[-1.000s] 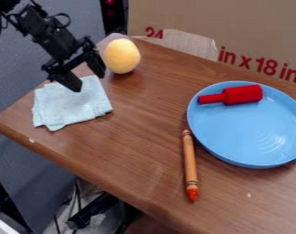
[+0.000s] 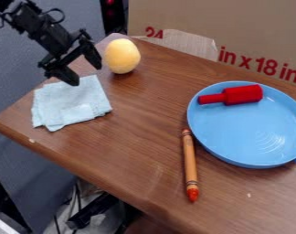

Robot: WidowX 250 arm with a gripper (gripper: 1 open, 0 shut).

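Observation:
The black gripper (image 2: 79, 71) is at the upper left, over the upper part of a folded pale cloth (image 2: 70, 106) that lies on the wooden table. Whether its fingers are open or shut is too small and dark to tell. A yellow round object (image 2: 122, 57) sits just right of the gripper. On the right, a blue plate (image 2: 246, 138) holds a red object with a handle (image 2: 241, 94). An orange crayon (image 2: 190, 167) lies to the left of the plate.
A cardboard box (image 2: 224, 32) stands behind the table. The middle of the tabletop (image 2: 132, 155) is clear. The table's edge runs along the left, with floor and cables below it.
The gripper has shifted slightly over the last second, staying near the top of the cloth. The other objects look unchanged.

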